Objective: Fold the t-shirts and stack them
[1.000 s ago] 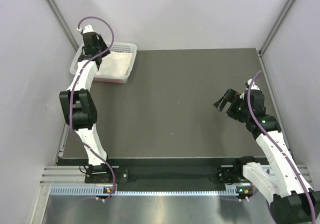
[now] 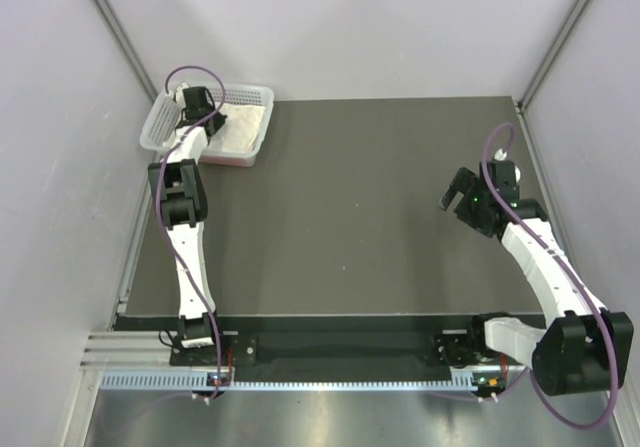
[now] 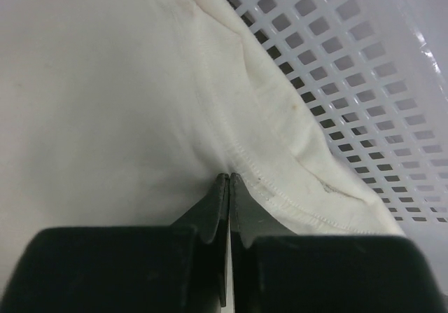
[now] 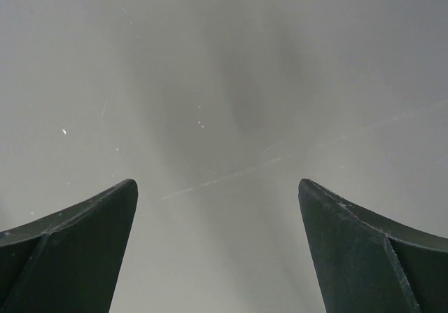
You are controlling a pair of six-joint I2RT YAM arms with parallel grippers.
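A cream T-shirt point(image 2: 240, 127) lies in a white perforated plastic basket point(image 2: 258, 97) at the back left. My left gripper point(image 2: 220, 118) is down inside the basket; in the left wrist view its fingertips point(image 3: 222, 187) are shut against the cream fabric point(image 3: 105, 96), which has a stitched hem along the right. Whether any cloth is between the fingers does not show. My right gripper point(image 2: 450, 195) stands open over the bare right side of the table, with only grey surface between its fingers in the right wrist view.
The grey table point(image 2: 340, 207) is clear across its middle and right. Pale walls border it at the left, back and right. The basket sits close to the left and back walls.
Over the last second my left arm has lowered into the basket onto the cream fabric. My right arm has shifted slightly toward the back of the table.
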